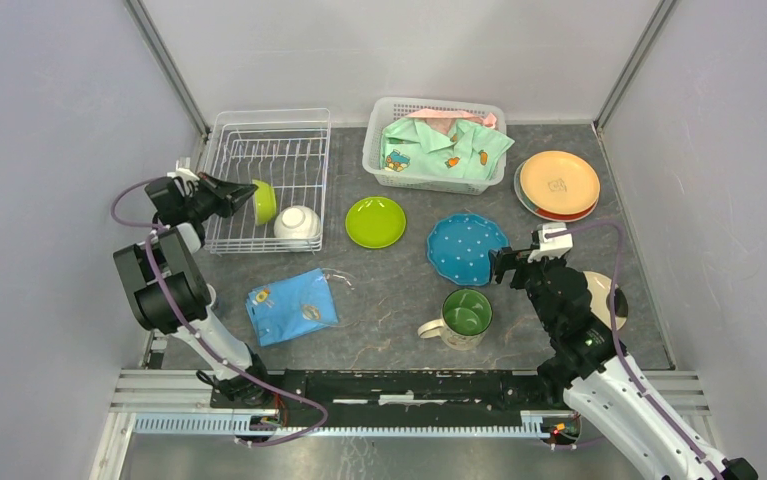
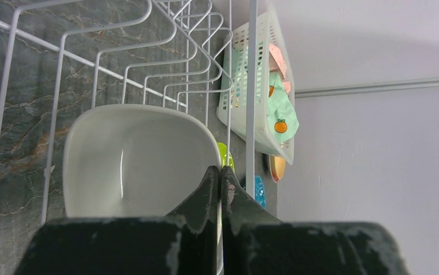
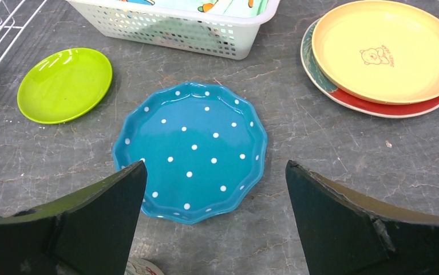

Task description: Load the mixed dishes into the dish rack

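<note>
My left gripper (image 1: 245, 190) is shut on the rim of a green bowl (image 1: 265, 203), white inside (image 2: 131, 154), held on its side within the wire dish rack (image 1: 303, 172). A white bowl (image 1: 297, 223) lies at the rack's front right. Outside are a green plate (image 1: 376, 222), a blue dotted plate (image 1: 464, 247), stacked orange and red plates (image 1: 560, 182), a large mug (image 1: 466, 313) and a cream dish (image 1: 601, 296). My right gripper stands open above the table near the blue plate, nothing between its fingers.
A basket of cloths (image 1: 429, 178) stands at the back centre. A folded blue packet (image 1: 289, 303) lies in front of the rack. Bare table shows between the green plate and the mug.
</note>
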